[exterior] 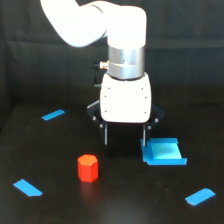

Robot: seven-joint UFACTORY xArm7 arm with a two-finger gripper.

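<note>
A red block with a hexagonal outline stands on the dark table, left of centre toward the front. Right of centre lies a blue square with a light blue middle; whether it is flat tape or a shallow tray I cannot tell. My gripper points down from its white hand, behind and to the right of the red block. Its dark fingers stand apart, with nothing visible between them. The right finger is close to the blue square's back left corner in the picture; its height above the table is unclear.
Strips of blue tape lie at the back left, the front left and the front right. The table is otherwise bare between them. A dark backdrop closes off the rear.
</note>
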